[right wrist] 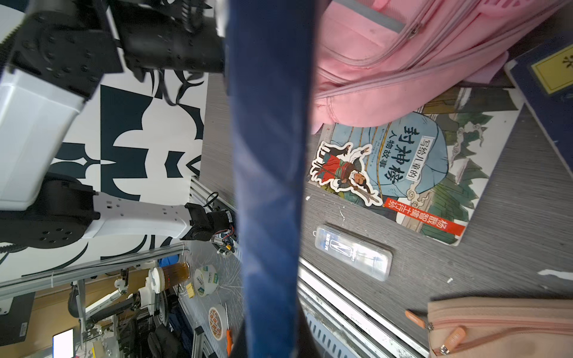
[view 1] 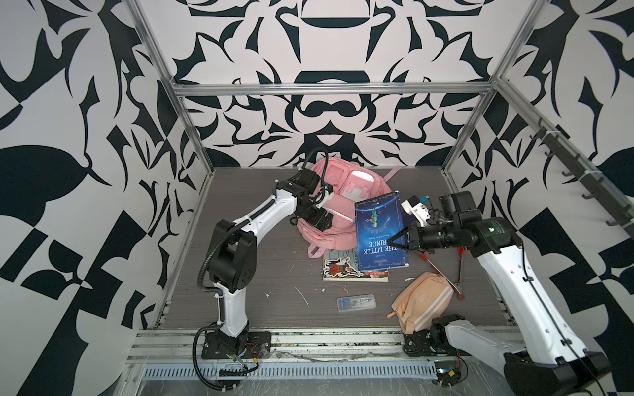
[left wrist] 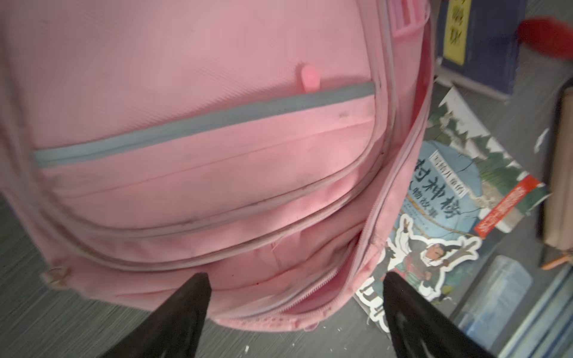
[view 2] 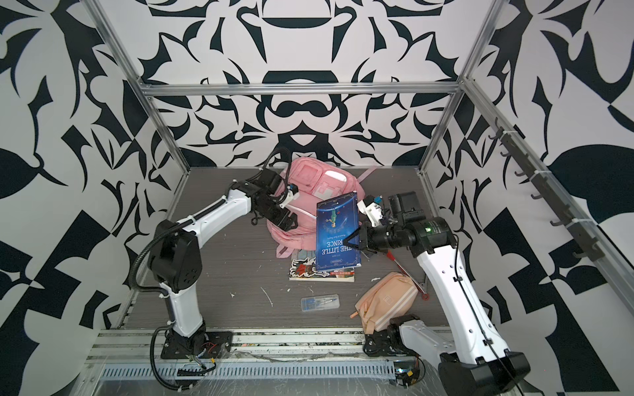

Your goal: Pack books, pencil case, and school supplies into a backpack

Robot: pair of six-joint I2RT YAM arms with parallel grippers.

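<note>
The pink backpack lies at the back centre, its zipped edge gaping a little in the left wrist view. My left gripper is at that edge, its fingers apart and nothing seen held between them. My right gripper is shut on the blue Little Prince book, held raised in front of the backpack's right side; its spine fills the middle of the right wrist view. Under it lies an illustrated book. The peach pencil case and a clear slim box rest near the front edge.
A dark blue book with a yellow label lies right of the backpack. A red-handled metal tool lies behind the pencil case. Small white scraps dot the table; its left side is mostly clear.
</note>
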